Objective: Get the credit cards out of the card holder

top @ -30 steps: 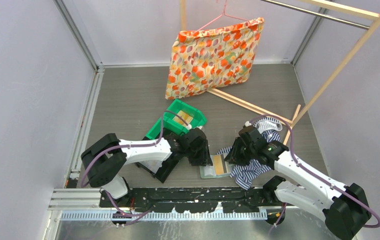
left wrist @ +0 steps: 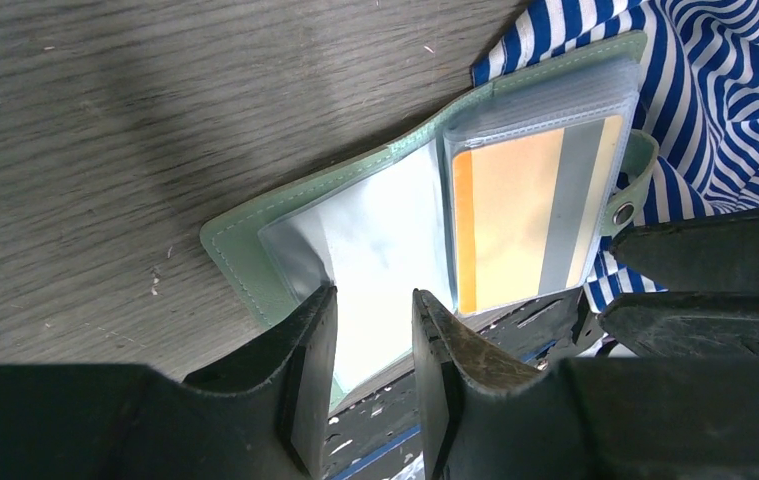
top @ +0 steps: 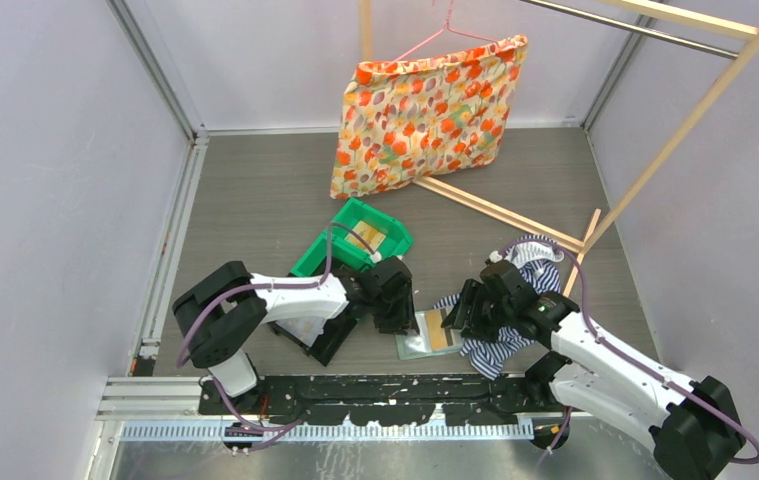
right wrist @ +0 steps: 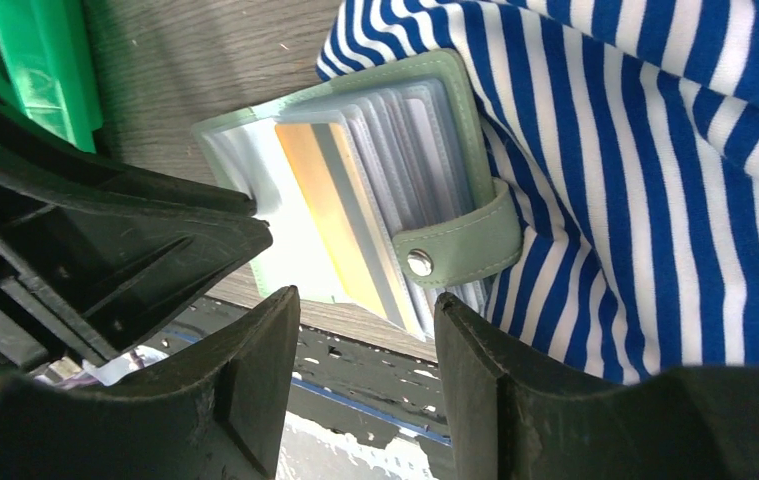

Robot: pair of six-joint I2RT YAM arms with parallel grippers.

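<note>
The pale green card holder (top: 415, 346) lies spread on the table, its stack of clear sleeves (right wrist: 400, 160) to the right. An orange-and-grey card (left wrist: 512, 219) shows in the top sleeve. On the left half, a white-looking sleeve (left wrist: 388, 243) is creased beside my left gripper, which is shut on the holder's lower left part. My right gripper is open over the holder's lower right end. Its fingers stand apart, near the snap strap (right wrist: 460, 248), holding nothing that I can see.
A blue-and-white striped cloth (left wrist: 700, 110) lies beside and partly beneath the holder's right end. Left stand a green bin (top: 395, 243) and a black tray (top: 330, 342). Wooden bars (top: 500, 212) lie behind; the table (top: 255, 200) at back left is bare.
The holder and my left gripper have shifted slightly left over the last second. My right gripper has moved only a little, staying at the holder's right end.
</note>
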